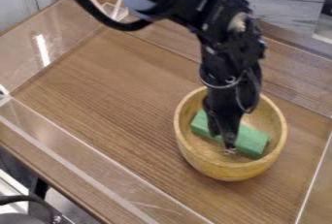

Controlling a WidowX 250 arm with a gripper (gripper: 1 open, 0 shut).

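Note:
A round yellow wooden bowl [208, 165] stands on the wooden table, right of centre. In it lies a green block [254, 146]. My black gripper [227, 141] reaches down from above into the bowl, its tips at the block's middle, hiding part of it. Whether anything is between the fingertips is hard to see.
The wooden table [104, 102] is clear to the left of the bowl, with edges at the lower left and along the back. A dark cable or part shows at the bottom left corner.

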